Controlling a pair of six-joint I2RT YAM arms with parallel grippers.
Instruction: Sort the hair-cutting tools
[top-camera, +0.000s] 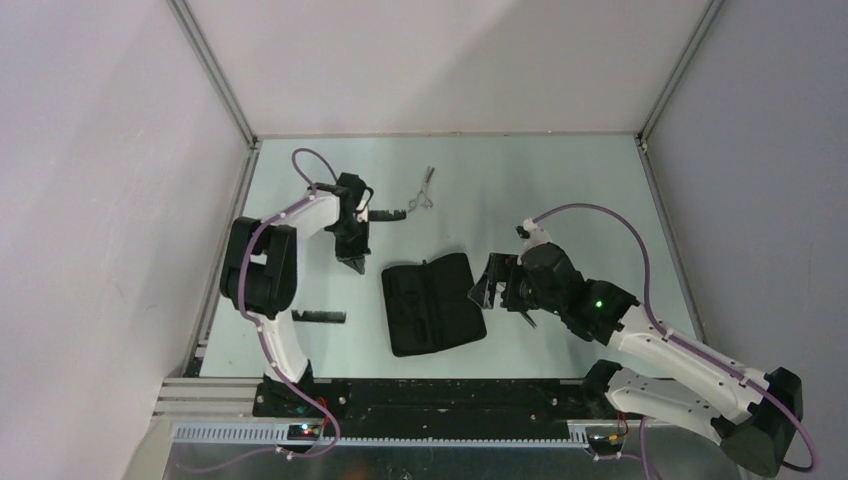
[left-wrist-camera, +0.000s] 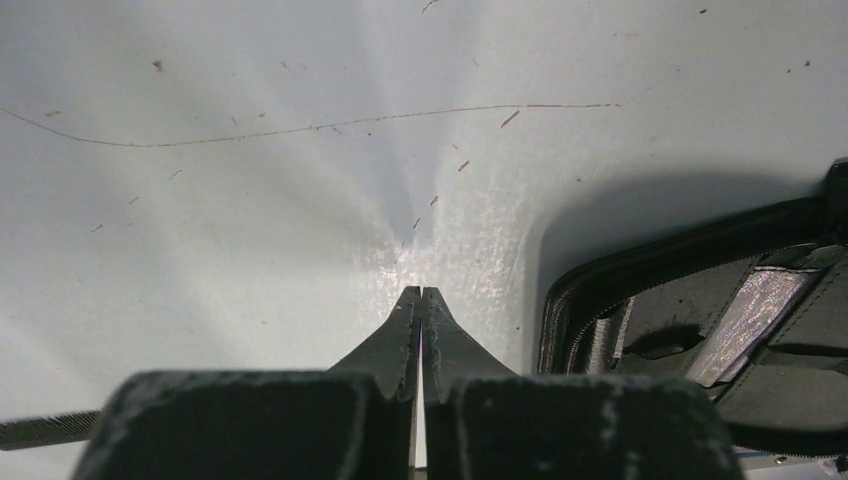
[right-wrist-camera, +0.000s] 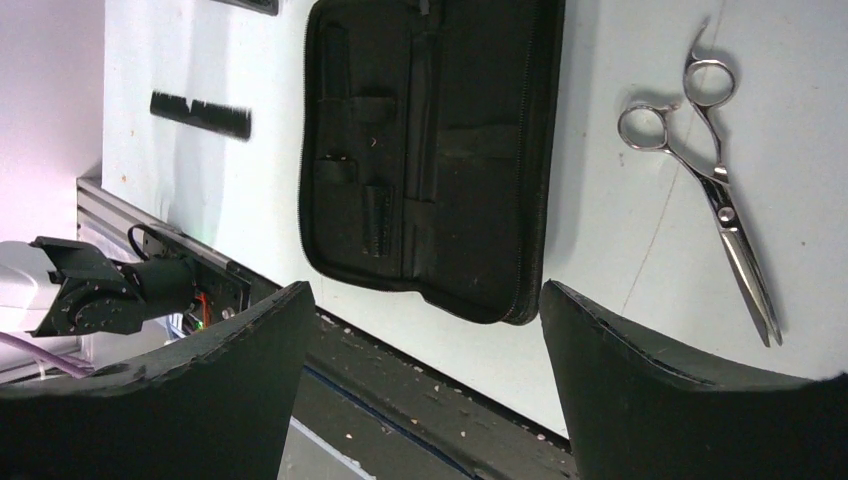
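Observation:
My left gripper (top-camera: 358, 266) is shut; its two tips (left-wrist-camera: 409, 305) meet with nothing between them. A black comb (top-camera: 320, 317) lies on the table to the front-left of it, its end (left-wrist-camera: 45, 430) showing at the lower left of the left wrist view. In the right wrist view that comb (right-wrist-camera: 200, 115) is whole. The open black case (top-camera: 435, 303) lies mid-table. My right gripper stands open and empty above the case's right side. Scissors (right-wrist-camera: 720, 195) lie right of the case. Another comb (top-camera: 388, 215) and more scissors (top-camera: 425, 190) lie farther back.
The right arm (top-camera: 610, 305) covers most of the near scissors in the top view. The table's back right (top-camera: 560, 185) is clear. A dark rail (top-camera: 450, 405) runs along the front edge.

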